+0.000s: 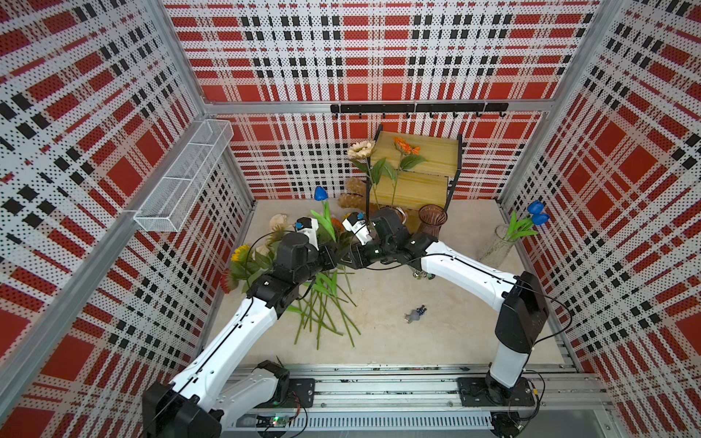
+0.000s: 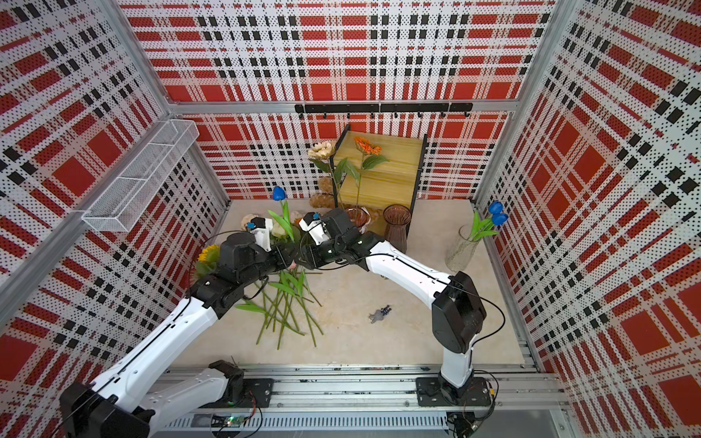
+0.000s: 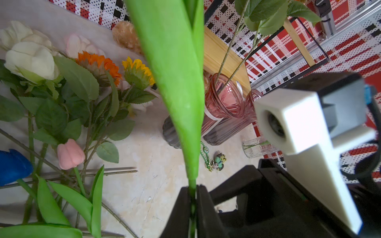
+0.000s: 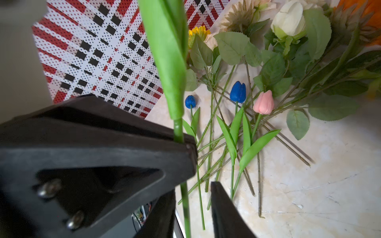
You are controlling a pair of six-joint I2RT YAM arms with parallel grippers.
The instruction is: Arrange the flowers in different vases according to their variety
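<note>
A blue tulip (image 1: 320,192) stands upright between my two grippers, which meet over the flower pile. Its green stem runs between the fingers of my left gripper, which look close around it. My right gripper is around the same stem lower in its view, its fingers apart. Loose roses, sunflowers and tulips, pink (image 4: 263,102) and blue (image 4: 238,91), lie on the table. A glass vase (image 2: 458,252) at the right holds blue tulips. Reddish vases (image 2: 396,226) stand at the back centre, one holding a cream and an orange flower (image 2: 367,145).
A wooden shelf (image 1: 416,149) stands behind the vases. A keychain (image 1: 414,314) lies on the open table at centre right. A white wire basket (image 1: 182,175) hangs on the left wall. The front right of the table is clear.
</note>
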